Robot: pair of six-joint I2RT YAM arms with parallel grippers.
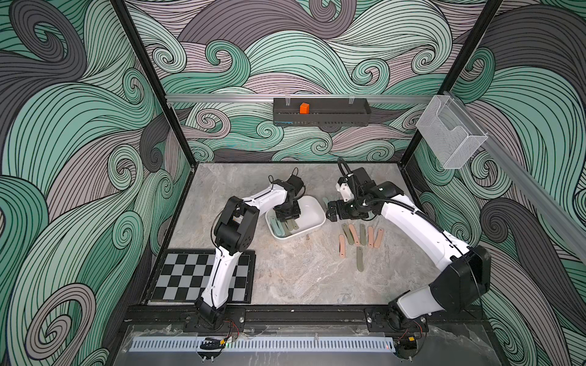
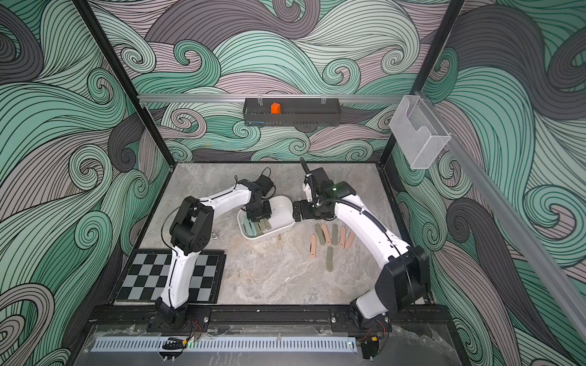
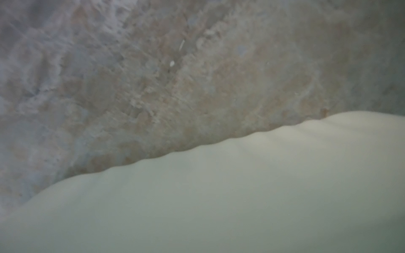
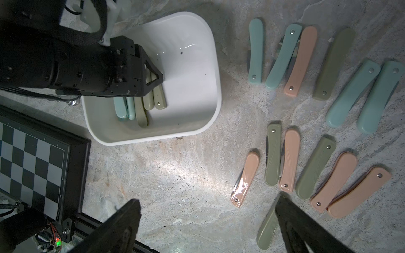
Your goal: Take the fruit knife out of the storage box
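Note:
The white storage box (image 4: 189,118) holds several folded fruit knives, green (image 4: 159,97) and teal (image 4: 120,107), at its left side. My left gripper (image 1: 287,213) is down inside the box among them; its fingers and any hold on a knife cannot be made out. The left wrist view shows only the box rim (image 3: 211,168) and bare table. My right gripper hangs open just right of the box, above the table, with nothing seen in its grasp.
Several knives (image 4: 289,160) in pink, green and teal lie loose right of the box. A chessboard (image 1: 192,274) occupies the front left. The table in front of the box is clear.

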